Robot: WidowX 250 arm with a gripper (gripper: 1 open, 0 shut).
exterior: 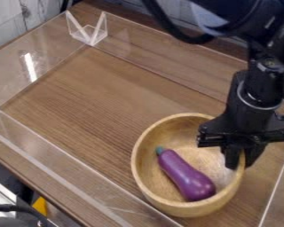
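A round tan bowl (160, 192) holds a purple eggplant toy (186, 176) with a teal stem, lying diagonally. My black gripper (233, 152) is at the bowl's right rim, its fingers shut on that rim; the fingertips are partly hidden by the gripper body and the rim.
The wooden table (97, 106) is mostly bare to the left and back. A clear plastic wall (20, 66) runs along the left, with a small clear V-shaped piece (88, 29) at the back left. Dark cables hang at the top right.
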